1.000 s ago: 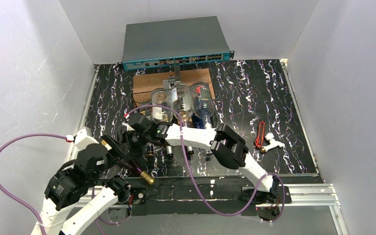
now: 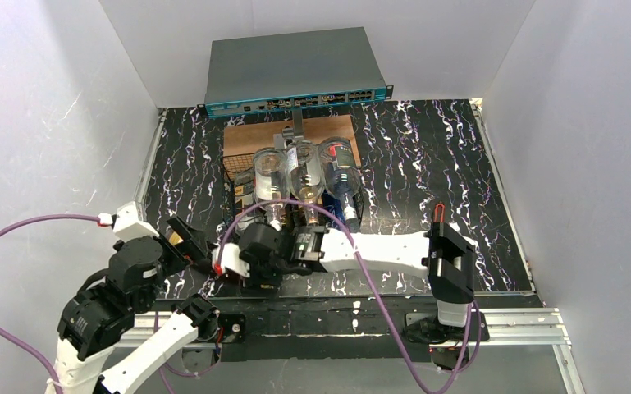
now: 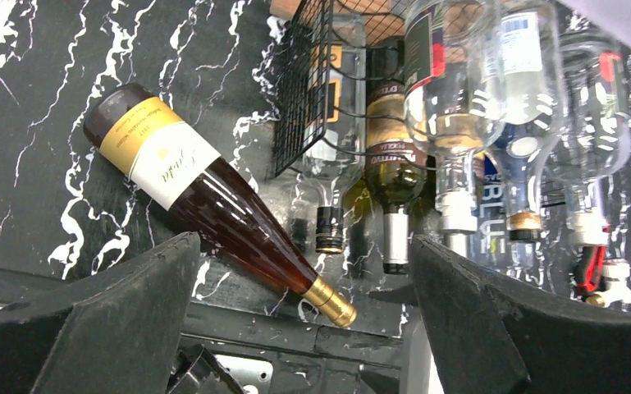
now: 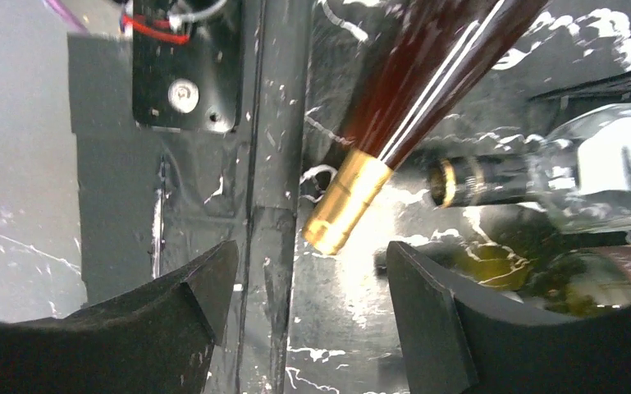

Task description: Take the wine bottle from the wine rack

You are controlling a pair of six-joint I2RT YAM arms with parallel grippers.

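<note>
A dark bottle with gold neck and yellow-cream label [image 3: 172, 164] lies on the marble counter, left of the wire rack [image 3: 299, 98]. The rack holds several bottles, clear ones [image 2: 340, 168] on top and a dark one [image 3: 394, 172] lower. My left gripper is open above the lying bottle, nothing between its fingers. My right gripper is over the front edge near the bottle's gold neck [image 4: 349, 197], fingers apart and empty. In the top view, the arms largely hide both grippers and the lying bottle.
A metal switch box [image 2: 291, 70] stands behind the rack. A red tool [image 2: 439, 212] lies on the right, largely behind the right arm. The back right of the counter is clear. White walls bound both sides.
My right arm has swung toward the front edge, its elbow moving right and down in the top view. The left arm has shifted slightly.
</note>
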